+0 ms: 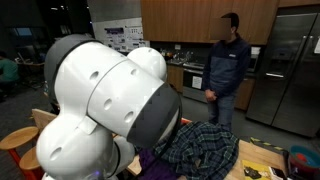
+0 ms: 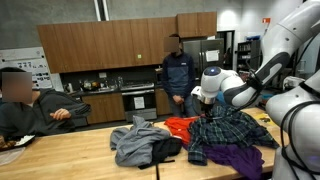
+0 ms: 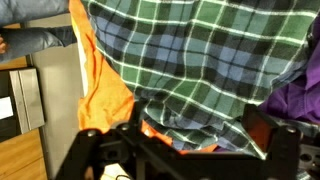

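Observation:
A dark green and navy plaid cloth (image 3: 200, 60) fills most of the wrist view. My gripper is over it with its fingers spread wide and nothing held between them. Orange cloth (image 3: 104, 95) shows along the plaid's left side, and purple cloth (image 3: 297, 100) along its right. In exterior view 2 the plaid lies rumpled on the table below my arm, with the purple cloth (image 2: 235, 160) in front and the red-orange cloth (image 2: 180, 127) behind to the left. The arm hides much of exterior view 1.
Grey cloth (image 2: 138, 142) and a black cloth (image 2: 165, 150) lie left of the plaid. The wooden table (image 2: 60, 155) is bare farther left. A man (image 2: 180, 80) stands behind the table; another person (image 2: 35, 110) is at its left end.

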